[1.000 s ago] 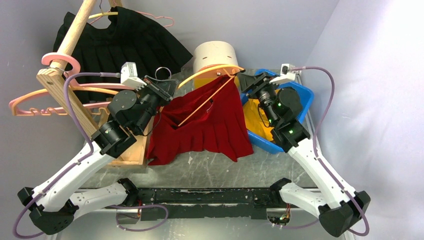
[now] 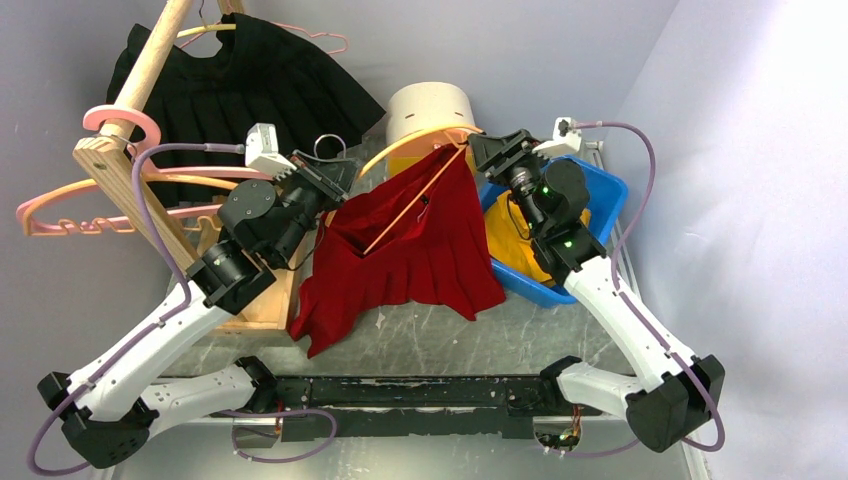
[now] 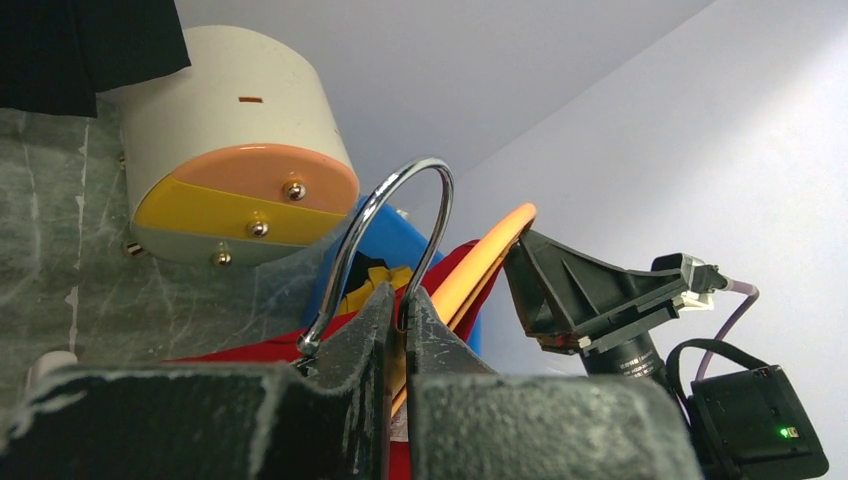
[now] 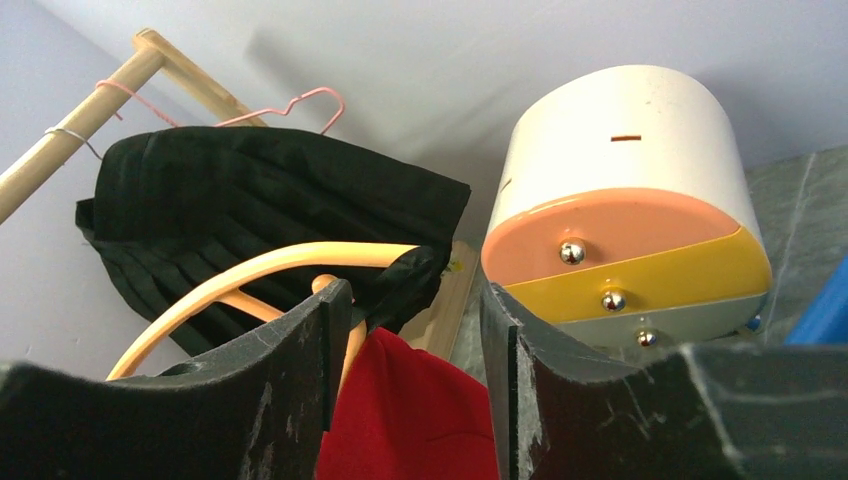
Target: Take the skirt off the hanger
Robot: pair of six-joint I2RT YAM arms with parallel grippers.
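Observation:
The red skirt [image 2: 425, 255] hangs from a yellow-orange hanger [image 2: 412, 137], with part of its waist still over the hanger's right end. My left gripper [image 2: 345, 180] is shut on the hanger just below its metal hook [image 3: 352, 240]. At the hanger's right end is my right gripper [image 2: 476, 150], its fingers apart. In the right wrist view a red corner of the skirt [image 4: 405, 410] shows in the gap between those fingers, and the hanger's curved end passes behind the left finger [image 4: 335, 330]. Whether the fingers touch the cloth is hard to see.
A blue bin [image 2: 600, 190] holding yellow cloth [image 2: 508, 240] stands under the right arm. At left, a wooden rack [image 2: 152, 75] carries a black garment [image 2: 255, 85] and other hangers. A white rounded box [image 2: 432, 100] stands at the back.
The right gripper has moved slightly left and toward the back, and the hanger's right end has shifted left. The skirt's lower left hem now hangs further toward the front. The left arm is nearly still.

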